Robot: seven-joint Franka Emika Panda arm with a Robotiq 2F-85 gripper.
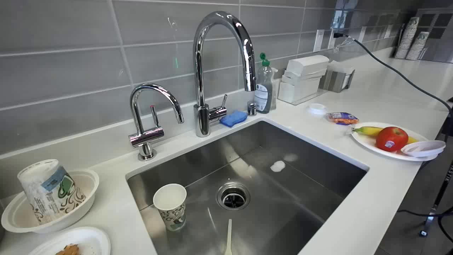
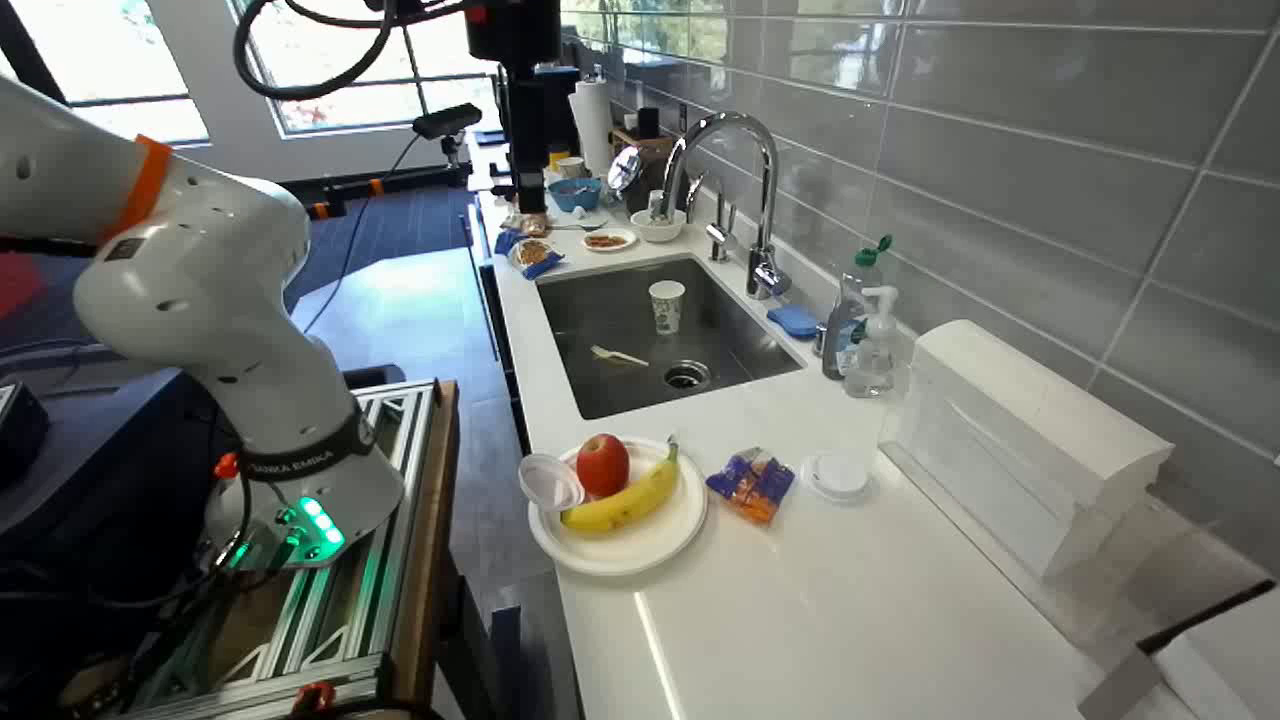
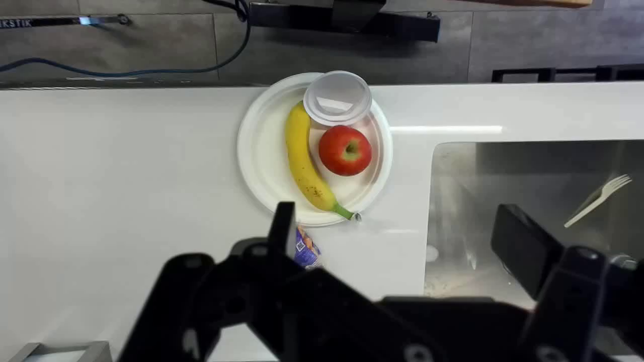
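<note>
Wide apart in the wrist view, the fingers of my gripper stand open with nothing between them. It hangs high above the counter; in exterior view 2 the dark gripper (image 2: 528, 198) shows at the top. Below it a white plate (image 3: 259, 163) holds a yellow banana (image 3: 303, 163), a red apple (image 3: 345, 150) and a clear plastic cup or lid (image 3: 336, 96). A purple snack bag (image 3: 306, 250), partly hidden by a finger, lies by the plate. In the sink (image 1: 293, 199), a patterned paper cup (image 1: 170, 208) stands upright and a pale fork (image 3: 597, 201) lies flat.
Two chrome faucets (image 1: 201, 72) rise behind the sink, with a blue sponge (image 1: 233, 118) and soap bottle (image 1: 264, 87) alongside. A towel dispenser (image 2: 1020, 432) borders the counter. At the far end sits a bowl (image 1: 87, 199) with a tilted cup. Counter left of the plate in the wrist view is clear.
</note>
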